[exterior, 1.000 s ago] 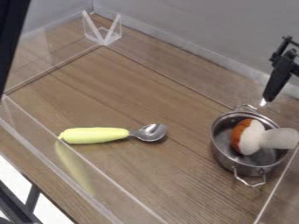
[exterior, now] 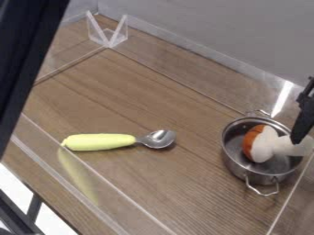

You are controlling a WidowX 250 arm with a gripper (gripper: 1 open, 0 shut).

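Observation:
A steel pot (exterior: 255, 173) with two handles stands at the right of the wooden counter. In it rests an orange-and-white object (exterior: 260, 144), with a pale rounded part reaching toward the pot's right rim. My dark gripper (exterior: 296, 130) is at the right edge, low over the pot beside that pale part, partly out of frame; its fingertips are hard to make out.
A spoon with a yellow handle (exterior: 101, 141) lies at the left of the counter (exterior: 160, 92). A clear plastic piece (exterior: 106, 33) stands in the back left corner. The middle of the counter is free. A dark vertical shape fills the left edge.
My gripper has moved down from above the pot's back rim to beside the pale part of the object in the pot. The spoon and pot are unchanged.

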